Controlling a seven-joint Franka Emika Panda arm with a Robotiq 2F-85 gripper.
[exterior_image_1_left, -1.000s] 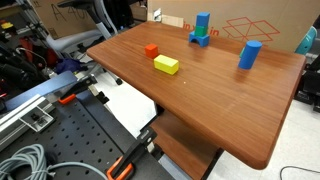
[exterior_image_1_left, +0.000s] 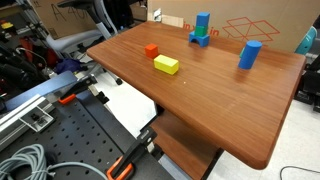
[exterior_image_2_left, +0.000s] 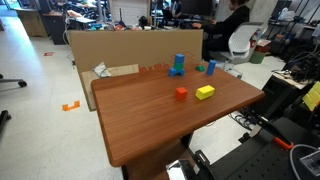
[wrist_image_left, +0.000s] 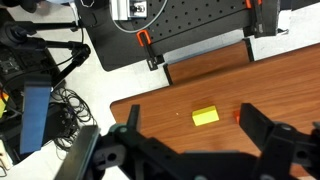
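On the brown table (exterior_image_1_left: 215, 95) lie a yellow block (exterior_image_1_left: 166, 65) and a smaller red cube (exterior_image_1_left: 151, 50), close together. Farther back, a blue and green stack (exterior_image_1_left: 200, 30) stands upright on a blue base. A blue cylinder (exterior_image_1_left: 250, 54) is upright near the table's back right in exterior view 1. From above, the wrist view shows the yellow block (wrist_image_left: 205, 116) between the two dark fingers of my gripper, well below them. The fingers stand wide apart, and my gripper is open and empty.
A tan board (exterior_image_2_left: 120, 55) stands behind the table. Along the table's near side runs a dark perforated rail bench (wrist_image_left: 210, 35) with orange-handled clamps (exterior_image_1_left: 122, 165). The table's right half in exterior view 1 is clear except for the cylinder and a small green block just behind it.
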